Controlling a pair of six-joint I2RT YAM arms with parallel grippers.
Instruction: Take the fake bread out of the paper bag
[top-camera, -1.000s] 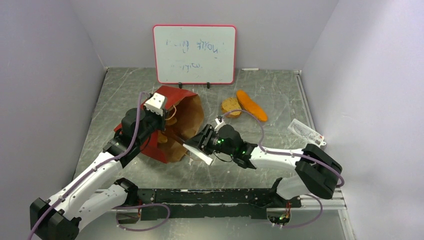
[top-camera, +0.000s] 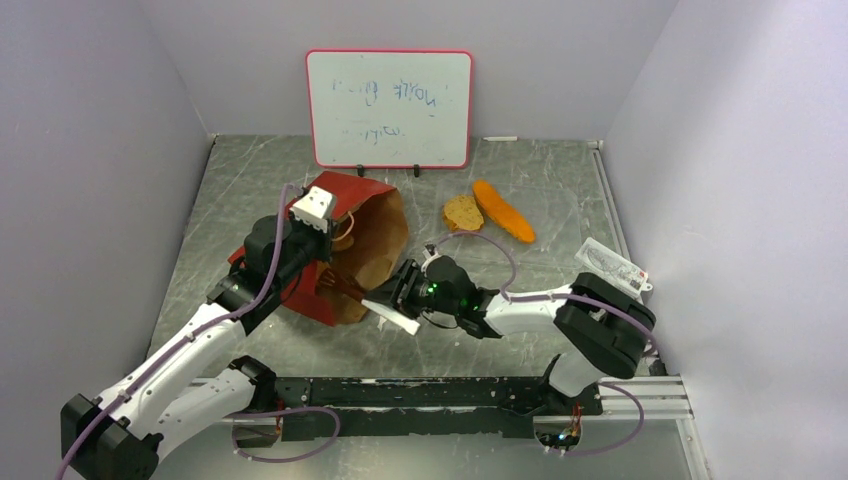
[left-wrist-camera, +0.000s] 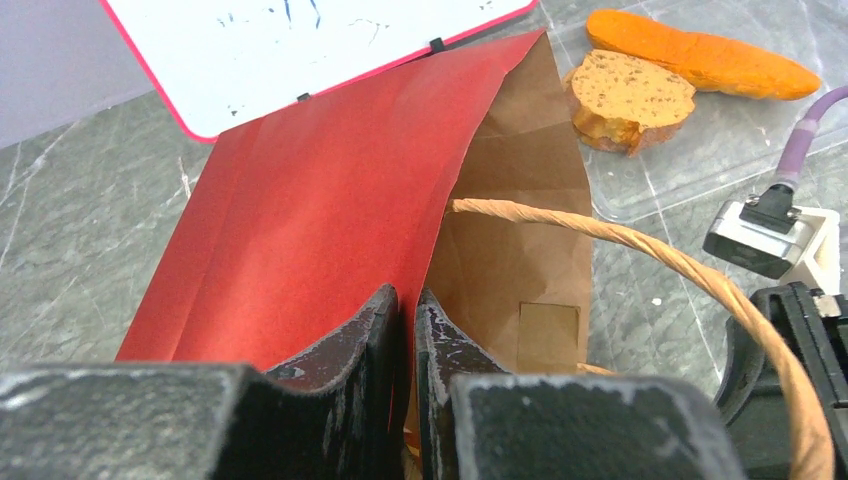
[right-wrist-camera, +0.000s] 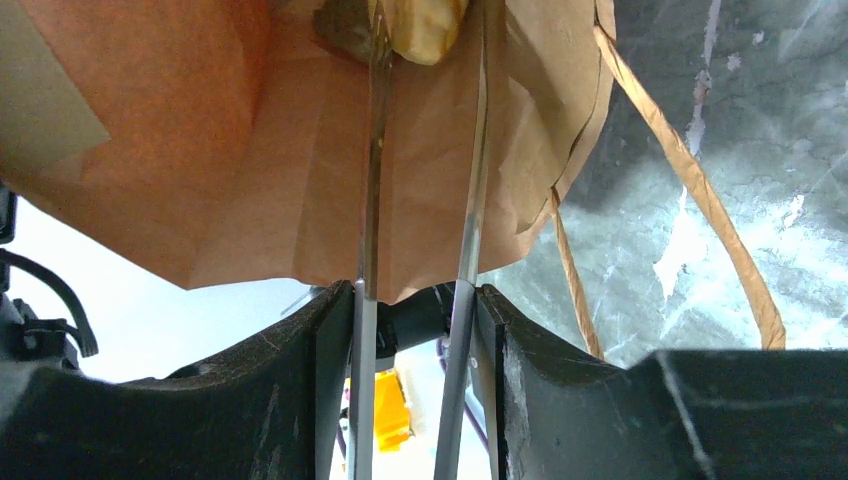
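Note:
Tilted on the table, the red and brown paper bag (top-camera: 384, 232) has its mouth turned to the right. My left gripper is shut on the red edge of the bag's mouth. My right gripper reaches inside with a pair of long metal tongs (right-wrist-camera: 372, 180), which stand open. At their far end, a yellowish piece of bread (right-wrist-camera: 432, 38) lies deep in the bag, partly between and behind the tips; the top of the frame cuts it off. A darker piece (right-wrist-camera: 343, 27) shows beside it. Whether the tongs touch the bread, I cannot tell.
A bread slice (top-camera: 462, 213) and an orange long loaf (top-camera: 503, 211) lie on the table right of the bag. A twisted paper handle (left-wrist-camera: 640, 240) arches across the bag's mouth. The whiteboard (top-camera: 389, 110) stands behind. A white printed packet lies on the table at right.
My right gripper has moved a little left, deeper into the bag, and its forearm has come along. The left arm and the bag look the same.

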